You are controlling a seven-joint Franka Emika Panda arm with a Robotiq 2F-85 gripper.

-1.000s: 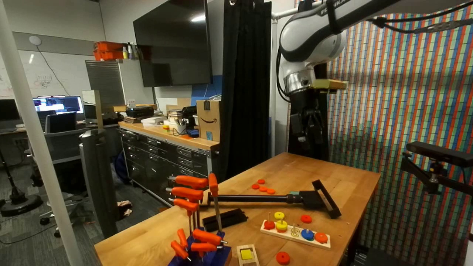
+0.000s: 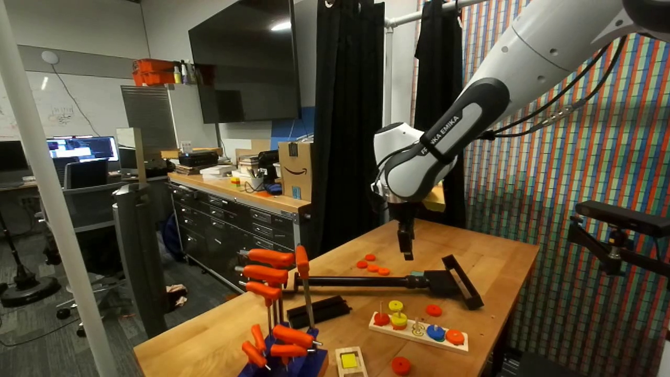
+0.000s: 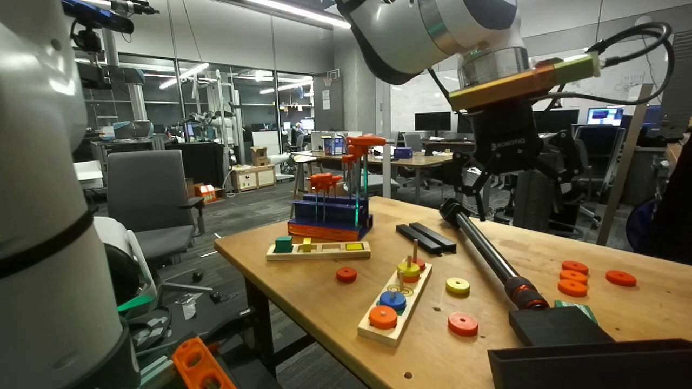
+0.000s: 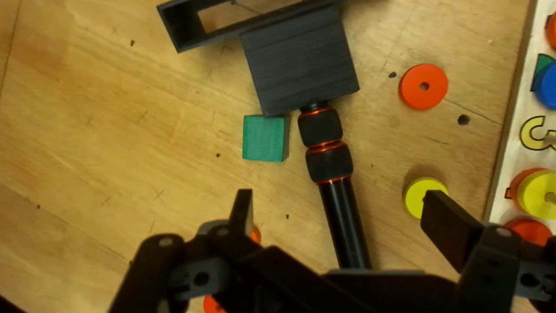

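Above the table my gripper stands open, nothing between its fingers; it also hangs in the air in exterior view 2 [image 3: 519,210]. Beneath it lies a black pole [image 4: 341,219] joined to a black block and a long open black frame [image 4: 182,26]. A green cube [image 4: 263,138] rests beside the pole's collar. Partly covered by the right finger is a loose yellow disc [image 4: 419,193]. A red disc [image 4: 423,86] lies nearby. The wooden peg board [image 3: 415,297] carries red, yellow, blue and orange discs, with one central peg bare.
Several loose orange discs [image 3: 620,278] lie beyond the pole. A blue rack of orange-handled hex keys [image 3: 331,217], a wooden block tray [image 3: 318,254] and a black slotted piece [image 3: 426,239] occupy the table's other end. Bare wood [image 4: 94,141] spreads left of the green cube.
My arm has come down and somewhat to the left in exterior view 1, and the gripper has turned to hang over the table. The objects on the table look unmoved.
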